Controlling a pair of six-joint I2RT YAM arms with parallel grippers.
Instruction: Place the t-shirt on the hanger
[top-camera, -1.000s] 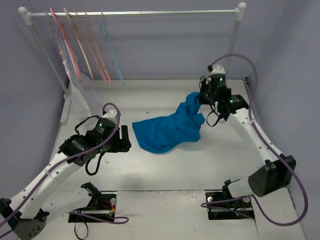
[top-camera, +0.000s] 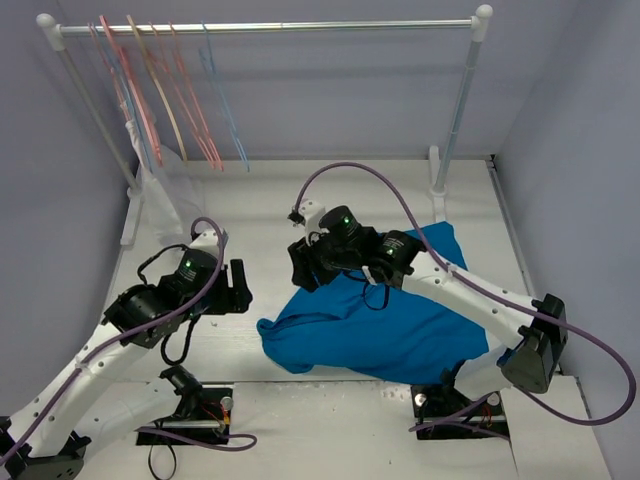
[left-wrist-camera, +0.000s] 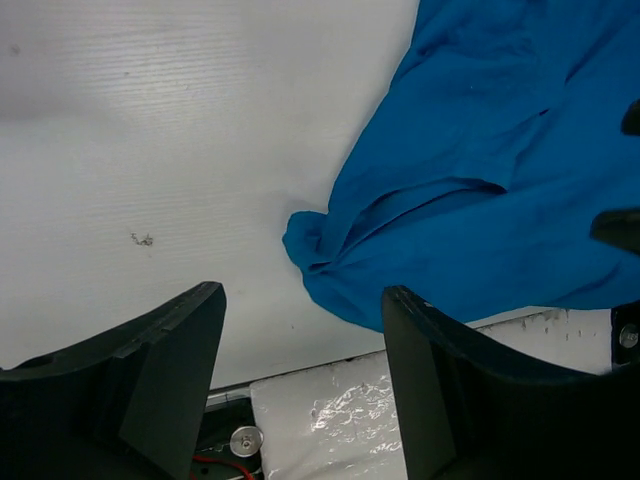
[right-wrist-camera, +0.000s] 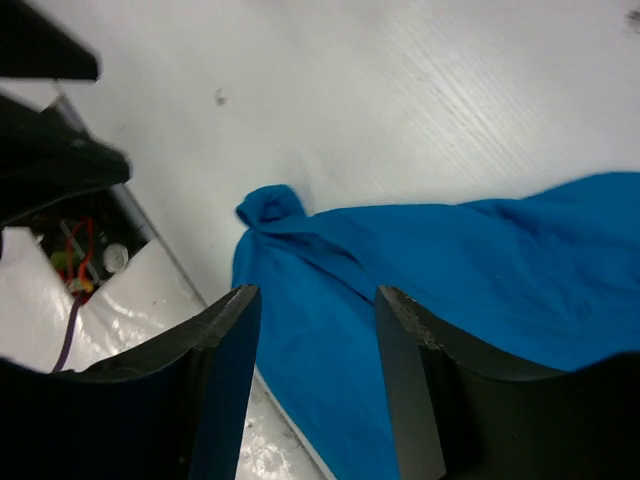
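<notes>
The blue t shirt (top-camera: 370, 325) lies spread and creased on the white table, its lower left corner bunched up. That bunched corner shows in the left wrist view as a small fold of the shirt (left-wrist-camera: 320, 250). My left gripper (top-camera: 240, 288) is open left of the shirt, nothing between its fingers. Over the shirt's upper left part hovers my right gripper (top-camera: 305, 275), with empty space between its parted fingers; in the right wrist view the shirt (right-wrist-camera: 440, 260) lies below them. Several hangers (top-camera: 140, 90), pink, blue and tan, hang on the left of the rail.
A metal rail (top-camera: 280, 28) on white posts spans the back, bare over its middle and right. A clear plastic bag (top-camera: 170, 195) hangs at the left post. Table space between the left gripper and the back wall is free.
My right gripper held the shirt up at the right and has let it go; the shirt now lies spread on the table. The right arm swung left over it. The left gripper shifted only slightly.
</notes>
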